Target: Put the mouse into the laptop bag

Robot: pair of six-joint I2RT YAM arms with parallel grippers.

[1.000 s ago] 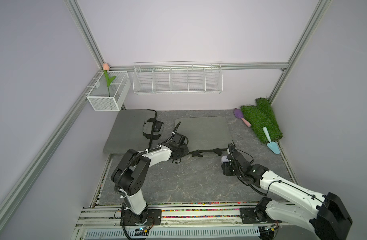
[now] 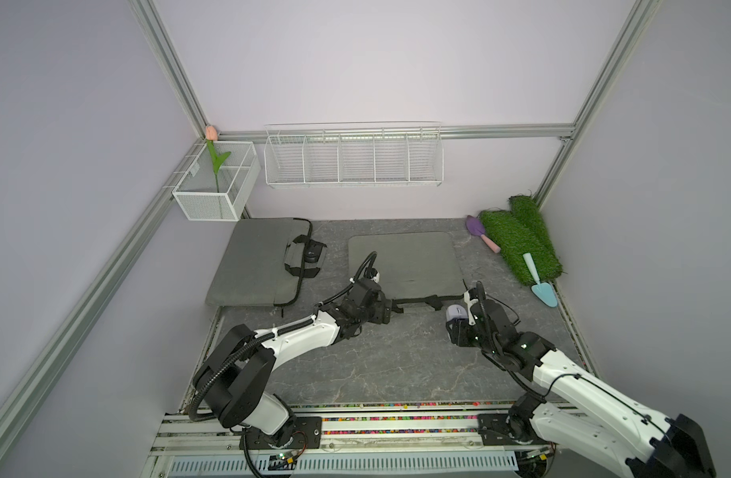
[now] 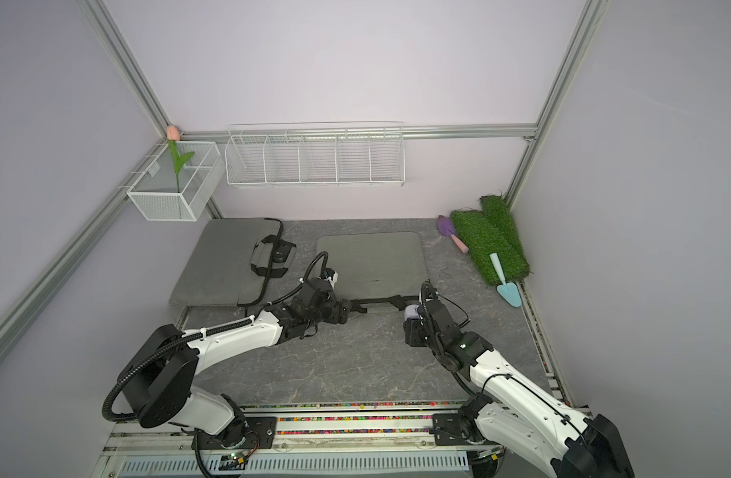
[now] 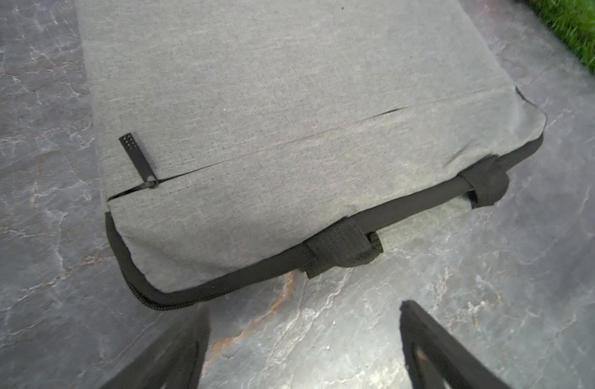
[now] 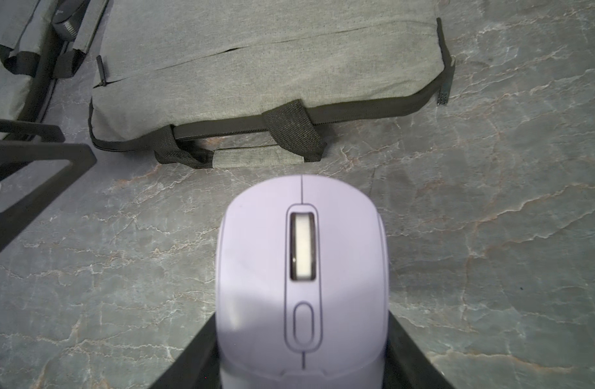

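The grey laptop bag (image 2: 403, 263) lies flat in the middle, its black-edged zipped side and handle toward me; a zipper pull shows in the left wrist view. My left gripper is open just in front of that edge, nothing between its fingers. My right gripper has the lavender mouse (image 5: 300, 246) between its fingers, held in front of the bag's right part, in the near-right area of the table.
A second grey bag (image 2: 249, 263) lies at the left. Turf mats (image 2: 512, 239), a purple trowel (image 2: 477, 229) and a light-blue trowel (image 2: 543, 293) are at the back right. Wire baskets (image 2: 353, 159) hang on the walls. The front table is clear.
My left arm has moved from over the bag toward the front and right, now before its edge. My right gripper with the mouse has shifted slightly right.
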